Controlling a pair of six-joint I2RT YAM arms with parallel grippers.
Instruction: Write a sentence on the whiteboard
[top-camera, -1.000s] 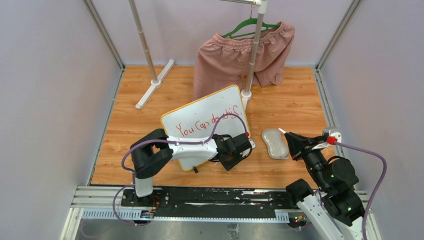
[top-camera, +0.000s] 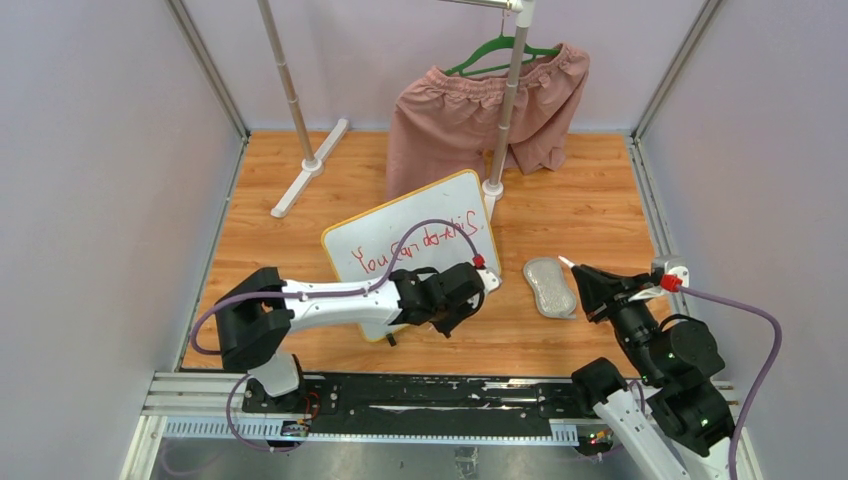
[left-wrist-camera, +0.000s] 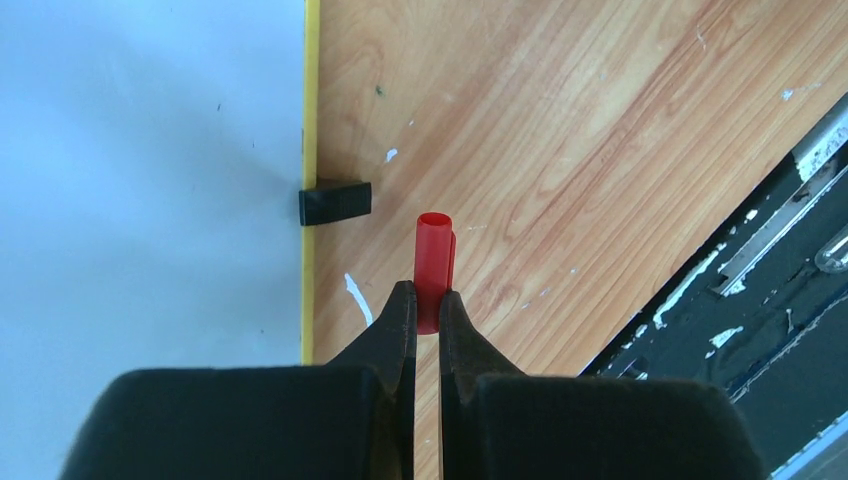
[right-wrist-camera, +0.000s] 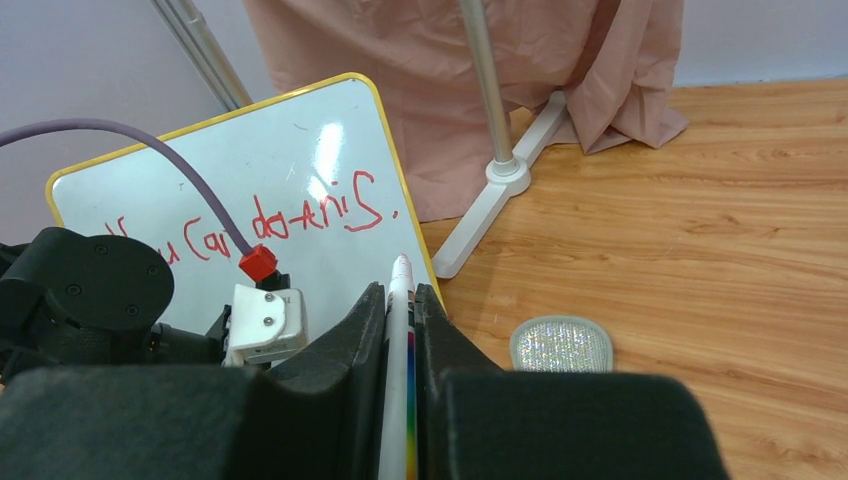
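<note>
The whiteboard (top-camera: 360, 240) lies tilted with red handwriting (right-wrist-camera: 315, 210) across it, partly hidden by my left arm. My left gripper is shut on a red marker (left-wrist-camera: 433, 250), pointing down over bare wood beside the board's yellow edge, with a black clip (left-wrist-camera: 335, 204) on that edge. My right gripper is shut on a white pen-like marker (right-wrist-camera: 398, 400) with a coloured strip, held to the right of the board; in the top view its white tip (top-camera: 566, 261) sticks out.
A grey textured pad (top-camera: 548, 288) lies right of the board. Behind stand rack posts on white feet (top-camera: 310, 180), with pink shorts (top-camera: 440, 130) hanging on a green hanger. Bare wood is clear at the far right and left.
My left arm has moved left and slightly up in the top view, uncovering more of the board's lower right. My right arm is nearly unchanged.
</note>
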